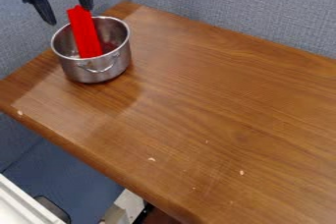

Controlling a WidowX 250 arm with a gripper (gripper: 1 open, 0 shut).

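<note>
A steel pot (101, 66) with a loop handle stands near the left edge of the wooden table. Inside it a long red block (84, 29) stands upright, leaning slightly, its top above the rim. My black gripper (63, 11) hangs at the top left, just above the pot, its fingers spread on either side of the block's top with a gap, not closed on it.
The wooden table (217, 100) is otherwise bare. Grey padded walls rise behind and to the left. Below the table's front left edge lie a blue surface and a white object (20, 208).
</note>
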